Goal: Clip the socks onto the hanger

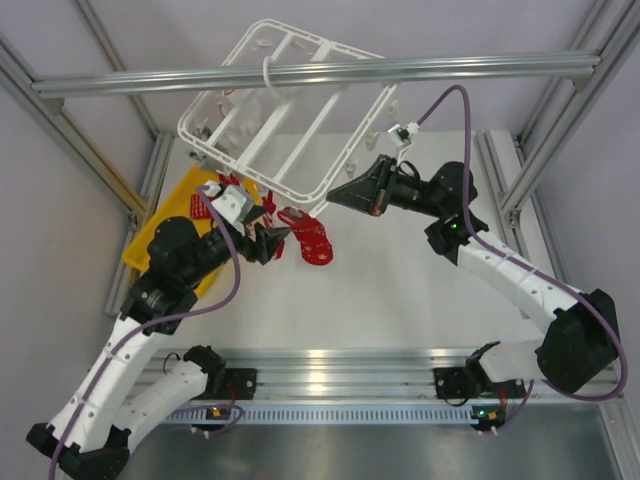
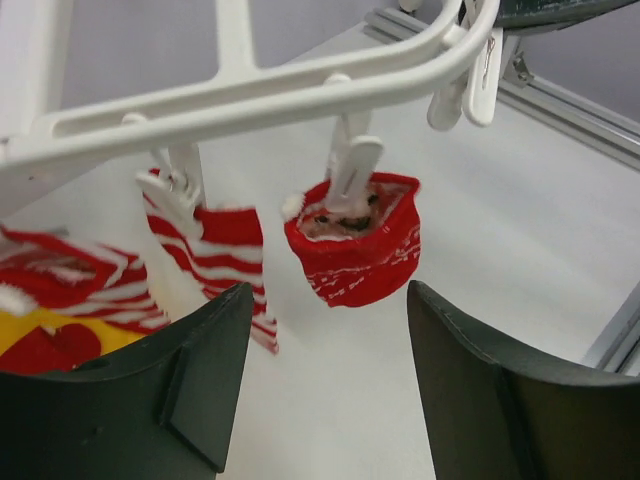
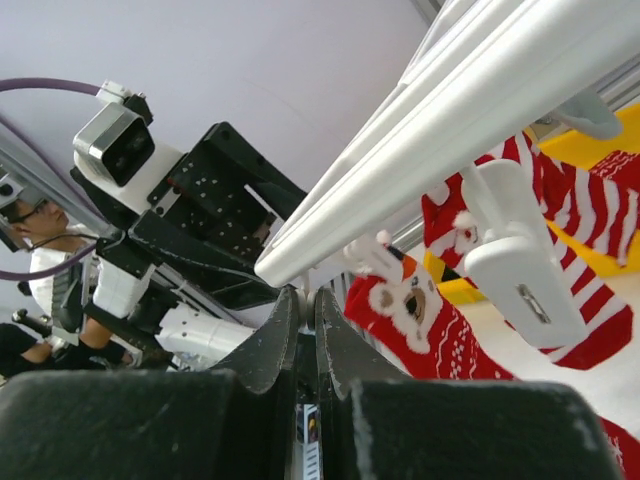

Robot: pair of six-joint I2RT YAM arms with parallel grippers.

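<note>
The white hanger (image 1: 262,192) hangs tilted from the metal bar. Red-and-white socks hang from its clips; one sock (image 2: 362,262) dangles by its cuff from a clip (image 2: 354,172) in the left wrist view, and a striped sock (image 2: 218,243) hangs beside it. My left gripper is open below the hanger, nothing between its fingers, apart from the socks. At the hanger's front right corner, my right gripper is shut, its fingertips meeting just under the frame; no sock shows between them. A bear-faced sock (image 3: 420,318) hangs beyond those fingers.
A yellow bin (image 1: 190,210) with red fabric stands behind the left arm. The metal bar (image 1: 450,67) crosses above both arms. White table surface (image 1: 350,300) lies clear in front of and below the hanger.
</note>
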